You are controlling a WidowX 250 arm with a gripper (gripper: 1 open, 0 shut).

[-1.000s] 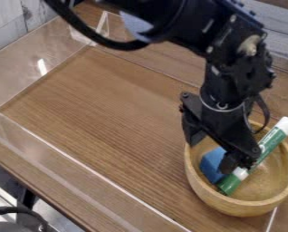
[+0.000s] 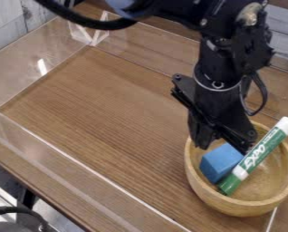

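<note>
My black gripper (image 2: 211,131) hangs above the left part of a tan bowl (image 2: 241,204) at the lower right, its fingers shut with nothing visible between them. In the bowl, just below the fingers, lies a blue block (image 2: 219,162). Beside it a green and white tube (image 2: 262,150) lies slanted, its upper end resting at the bowl's back right rim.
The wooden tabletop (image 2: 92,118) is clear to the left of the bowl and behind it. A clear edging runs along the table's left and front sides. Cables lie off the lower left edge.
Since about a second ago my gripper has risen from down at the blue block, which now shows more fully in the bowl.
</note>
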